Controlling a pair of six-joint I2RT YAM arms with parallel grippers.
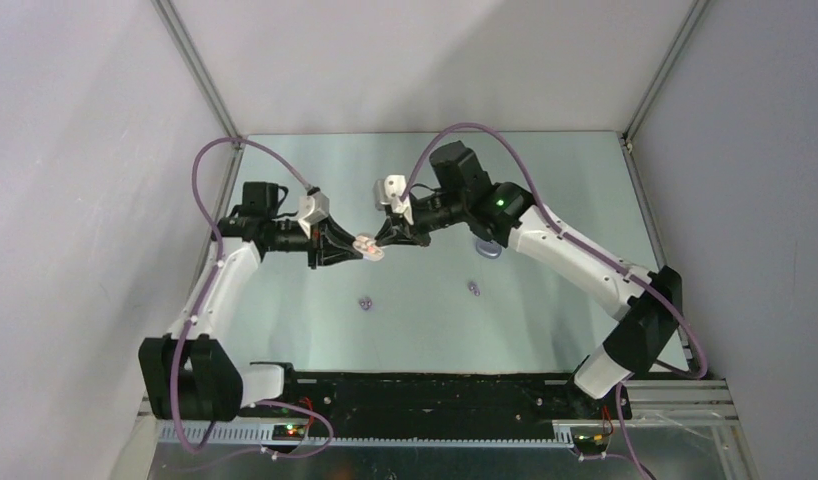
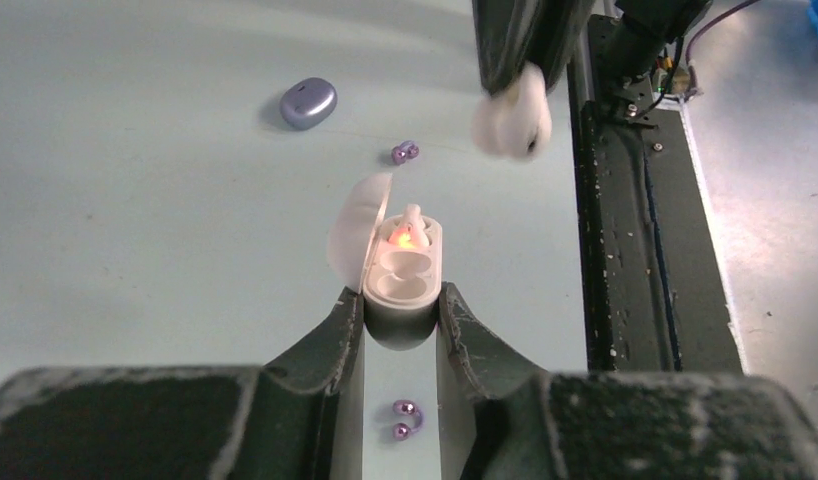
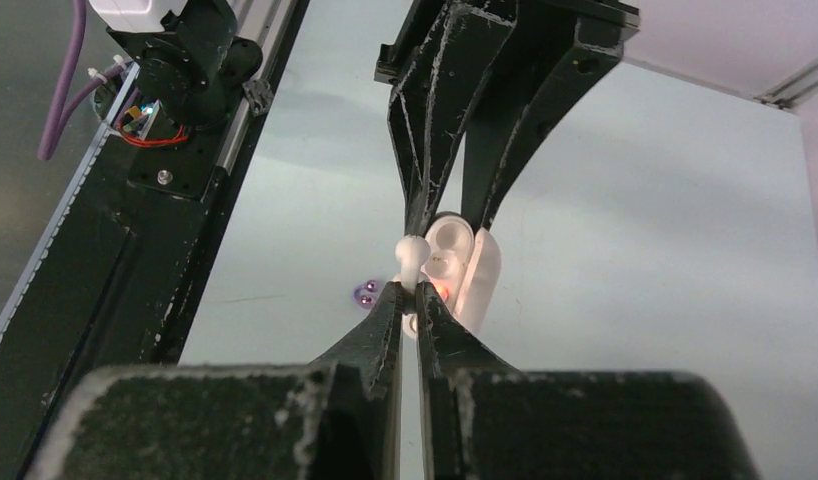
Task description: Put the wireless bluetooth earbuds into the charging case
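Note:
A white charging case (image 2: 400, 286) with its lid (image 2: 357, 230) raised is clasped in my left gripper, which is shut on the case's lower body. One white earbud (image 2: 413, 222) stands in the case's far slot beside a glowing orange light; the nearer slot is empty. My right gripper has its fingers closed around a second white earbud (image 3: 412, 256), whose round end points away from them. In the right wrist view this earbud overlaps the case (image 3: 482, 272); in the left wrist view it appears apart from it. From the top, both grippers nearly meet at the case (image 1: 368, 247).
A purple case (image 1: 488, 248) lies on the table to the right. Purple earbuds (image 1: 365, 303) rest below the grippers, with another purple piece (image 1: 474, 288) farther right. The table's far and left areas are clear.

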